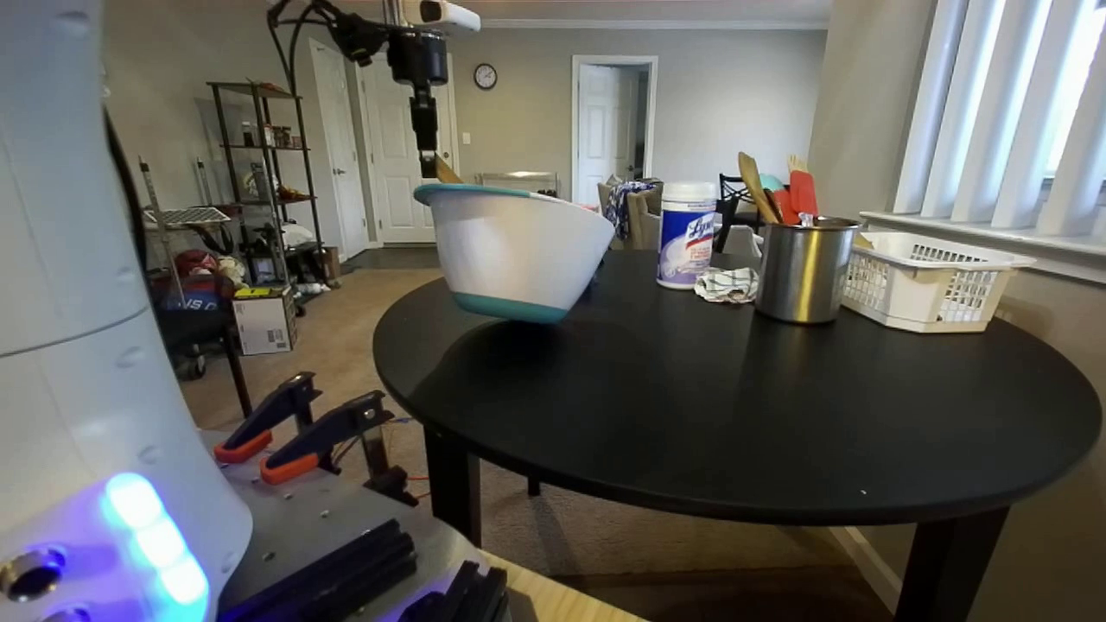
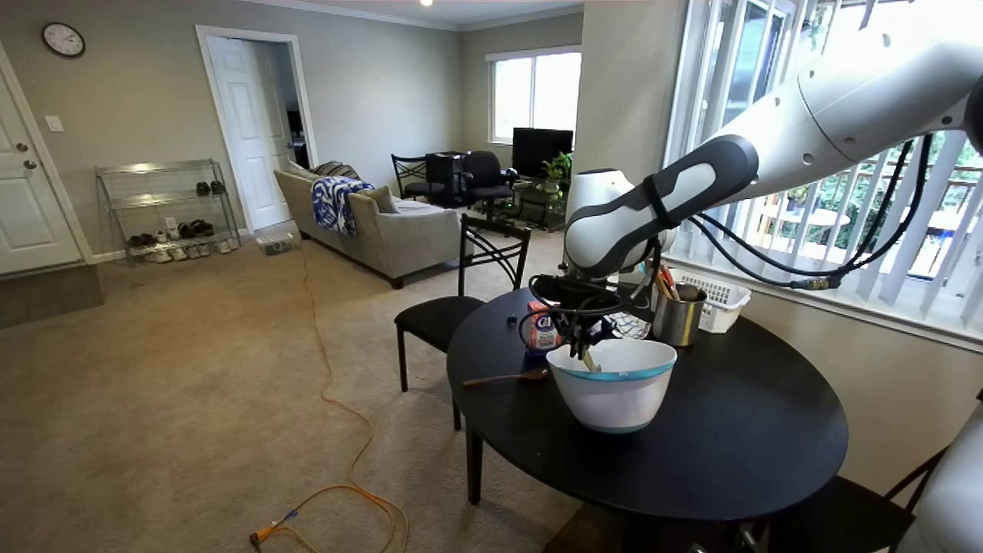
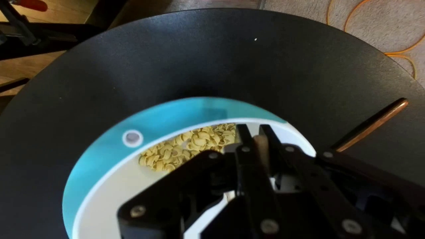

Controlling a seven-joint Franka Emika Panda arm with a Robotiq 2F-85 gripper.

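A white bowl with a teal rim and base leans to the right over the black table, with the left of its base raised. Curled pasta lies inside. In the wrist view my gripper is over the bowl, shut on a wooden utensil. From the side, the gripper is at the bowl's left rim, with a bit of the pale wood showing beside it. The utensil's lower end is hidden inside the bowl.
A wooden spoon lies on the table beside the bowl. Farther back are a Lysol tub, a crumpled cloth, a steel utensil pot and a white basket. The table's near right part is clear.
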